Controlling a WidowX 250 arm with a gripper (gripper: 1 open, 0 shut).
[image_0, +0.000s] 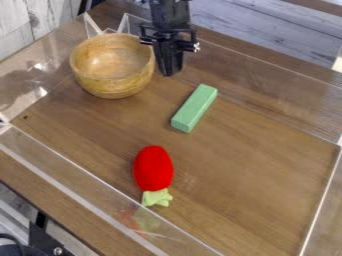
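Note:
My gripper (166, 52) hangs at the top of the camera view, just right of and behind a wooden bowl (104, 80); its fingers are small and dark, and their opening is hard to make out. A green block (194, 108) lies right of the bowl. A red plush vegetable (154, 172) with a pale green top lies in the lower middle.
The wooden table (254, 170) is open across its right half and lower left. Clear raised edges run along the left, bottom and right sides, with a white planked wall behind.

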